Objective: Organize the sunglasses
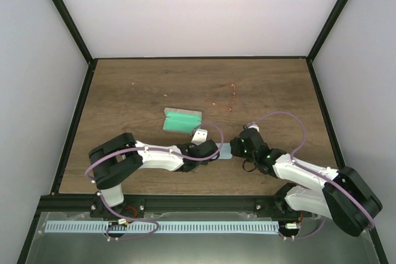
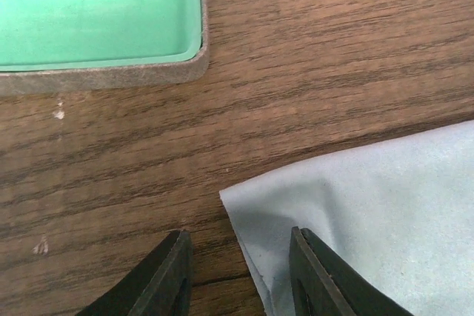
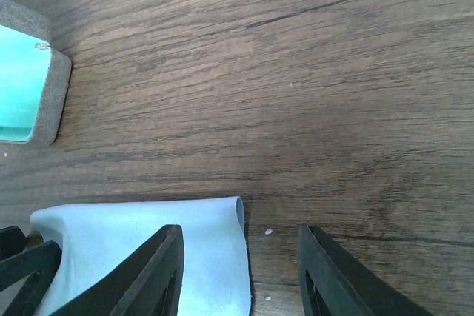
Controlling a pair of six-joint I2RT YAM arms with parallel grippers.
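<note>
A light blue cloth (image 1: 224, 151) lies flat on the table between my two grippers, near the front. My left gripper is open just above the cloth's corner edge. My right gripper is open over the cloth's other end, with a fingertip of the other arm visible at the left of the right wrist view. A mint-green open case with grey outside (image 1: 182, 122) lies behind the cloth. Thin orange-framed sunglasses (image 1: 230, 106) lie farther back to the right; their lenses are hard to make out.
The wooden table (image 1: 136, 85) is clear at the back, left and far right. Both arms take up the front, their wrists close together around the cloth.
</note>
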